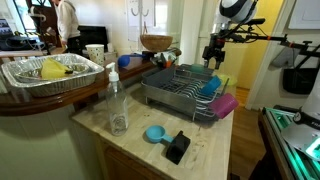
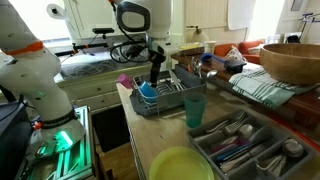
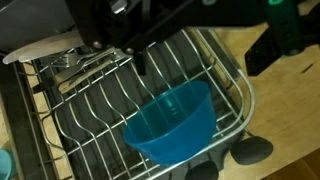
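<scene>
My gripper [image 1: 212, 58] is open with nothing between its fingers, hanging above the far end of a dark wire dish rack [image 1: 180, 96]. Blue bowl [image 3: 178, 122] sits tilted in the rack in the wrist view, below my fingers and apart from them. The same bowl shows in exterior view 2 as a blue shape [image 2: 149, 91] below my gripper [image 2: 155, 68]. A pink cup [image 1: 227, 105] hangs at the rack's near right corner.
Dark spoon-like utensils [image 3: 251, 150] lie by the rack in the wrist view. A green cup [image 2: 196, 110], a cutlery tray [image 2: 245, 145] and a yellow-green plate [image 2: 181, 163] stand nearby. A clear bottle [image 1: 117, 108] rises from the counter, whose front middle holds a blue scoop and a black object.
</scene>
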